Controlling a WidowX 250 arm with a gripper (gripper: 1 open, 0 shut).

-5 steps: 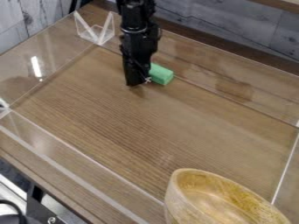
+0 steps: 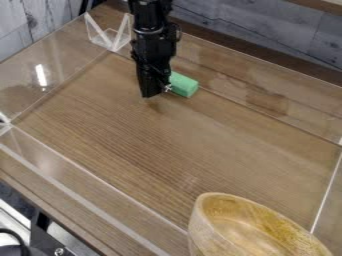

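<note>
The black gripper [image 2: 150,86] hangs low over the table at the upper middle, its arm reaching in from the top. A green block [image 2: 179,84] lies just to the right of its fingertips, partly behind the gripper. Whether the fingers are open or shut on something is too small and dark to tell.
A large yellow bowl [image 2: 243,228] fills the lower right corner. The wooden table [image 2: 140,170] is clear across the middle and left. A raised edge runs along the back, and clear plastic pieces are at the left and upper left edges.
The gripper has shifted slightly left and up, a little away from the green block, which looks unmoved.
</note>
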